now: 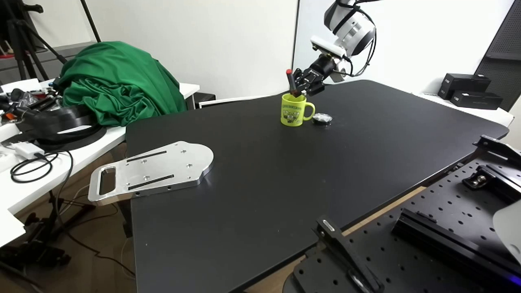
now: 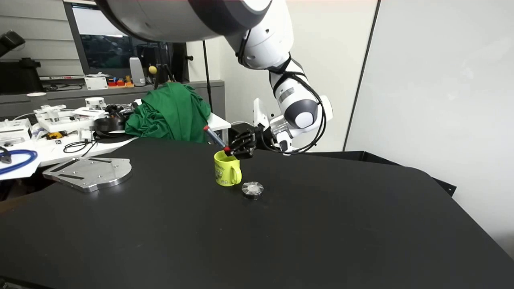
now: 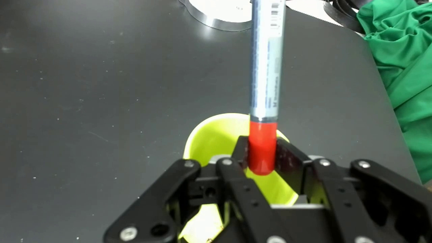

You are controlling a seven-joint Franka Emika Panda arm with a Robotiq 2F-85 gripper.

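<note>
My gripper is shut on the red end of a marker (image 3: 267, 77), whose clear, labelled barrel sticks up and out from the fingers. A yellow-green mug (image 1: 291, 113) stands upright on the black table, with its handle to the right in exterior view 1. The marker's held end is over the mug's mouth, close to the rim, as exterior view 2 also shows with the marker (image 2: 215, 137) tilted above the mug (image 2: 225, 172). Whether the lower tip is below the rim I cannot tell. My fingers hide part of the mug in the wrist view.
A small silver-and-black round object (image 2: 252, 188) lies beside the mug's handle. The flat metal plate (image 1: 161, 168) overhangs the table's left edge. Green cloth (image 1: 119, 85) is heaped on the side table. Most of the black table (image 1: 273, 195) is clear.
</note>
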